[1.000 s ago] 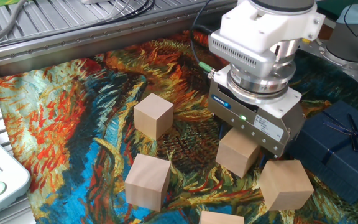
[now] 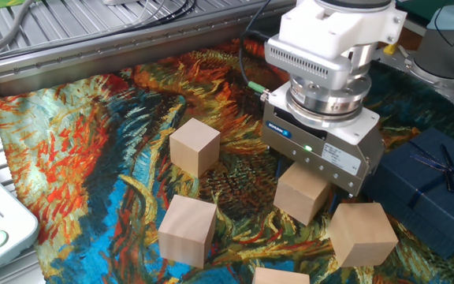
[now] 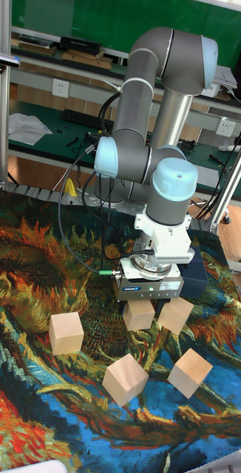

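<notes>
Five pale wooden cubes lie on a painted cloth; one cube [image 2: 302, 193] is directly below my gripper [image 2: 308, 183]. The dark fingers reach down on either side of this cube, partly hidden by it, and the fingers look wider than it. In the other exterior view the same cube [image 3: 137, 315] sits under the gripper housing. A second cube [image 2: 362, 235] stands close by on the right. Farther left are a cube [image 2: 195, 147] and a nearer cube [image 2: 187, 230]. The last cube [image 2: 280, 276] is cut off by the bottom edge.
A dark blue box [image 2: 428, 189] with a ribbon stands right of the gripper, close to it. A white device [image 2: 0, 225] lies at the left edge. The patterned cloth [image 2: 46, 142] is clear on its left side.
My gripper has shifted very slightly to the left over the same cube. All the cubes and the blue box have stayed in place.
</notes>
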